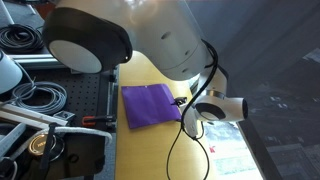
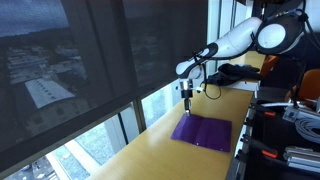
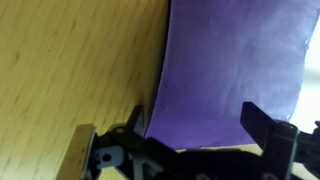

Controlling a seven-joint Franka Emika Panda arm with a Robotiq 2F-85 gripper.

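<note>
A purple cloth [image 2: 202, 132] lies flat and roughly square on the wooden table. In the wrist view the cloth [image 3: 225, 65] fills the middle and right, its left edge running down toward the left finger. My gripper is open above its near end, fingers wide apart and nothing held between them. Seen in exterior view 2, the gripper [image 2: 187, 106] points down close to the cloth's window-side far corner. Exterior view 1 has the cloth [image 1: 150, 105] left of the gripper, whose fingertips are hard to make out there; whether they touch the cloth I cannot tell.
Bare table [image 2: 130, 155] stretches toward the camera in exterior view 2. Along one side stands a dark workbench [image 1: 85, 95] with coiled cables [image 1: 40, 97] and tools. Large dark window blinds [image 2: 75, 70] flank the other side. A cable hangs from the arm.
</note>
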